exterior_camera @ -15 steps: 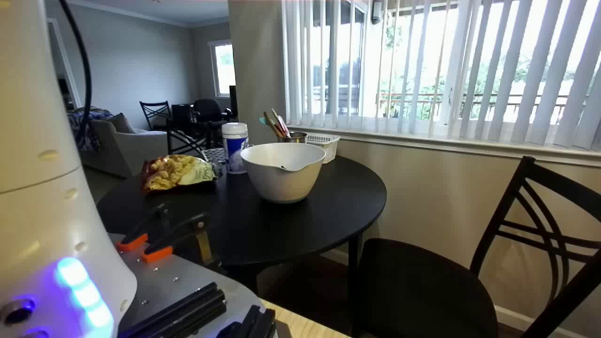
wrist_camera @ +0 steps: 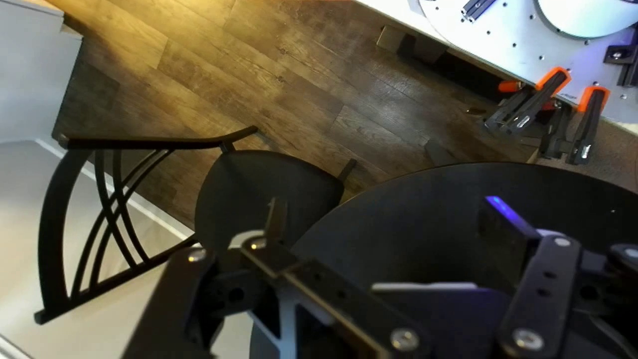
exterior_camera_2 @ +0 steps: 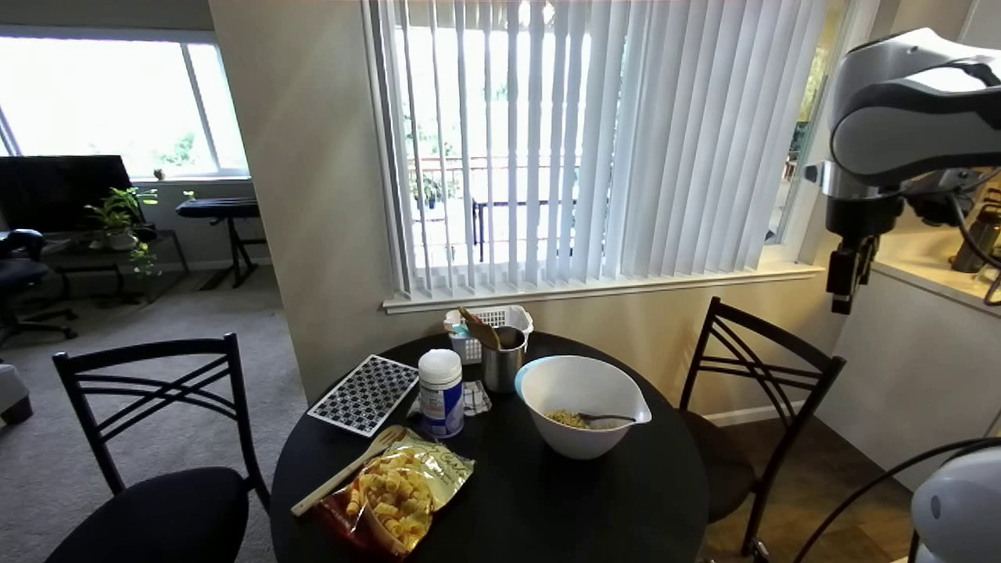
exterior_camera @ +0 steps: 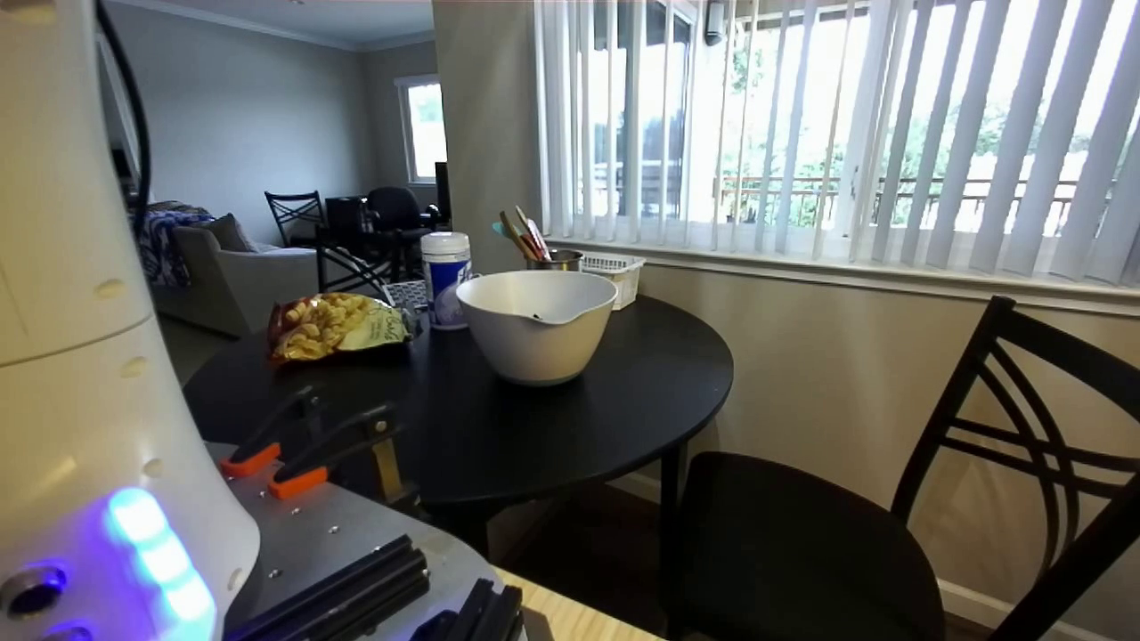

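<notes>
My gripper (exterior_camera_2: 847, 281) hangs high on the right, well above table height and away from the tabletop objects. Its two fingers stand wide apart in the wrist view, the gripper open with nothing between them. On the black round table (exterior_camera_2: 647, 511) a white bowl (exterior_camera_2: 583, 375) holds some yellowish food and a dark-handled utensil. An opened bag (exterior_camera_2: 399, 497) of curled snacks lies at the near left of the table. Beside it rests a wooden spoon (exterior_camera_2: 342, 478). A white-lidded canister (exterior_camera_2: 441, 394) stands upright between the bag and the bowl.
Behind the canister are a metal utensil pot (exterior_camera_2: 504, 361), a white basket (exterior_camera_2: 466, 350) and a checkered board (exterior_camera_2: 364, 394). A black chair (wrist_camera: 263, 185) stands against the table. Orange-tipped clamps (wrist_camera: 541, 98) stick out from the base plate. Bare table lies in front of the bowl.
In exterior view 1, the cable along the arm has shifted left and up, and the arm's upper part has turned slightly. The objects on the table have not moved.
</notes>
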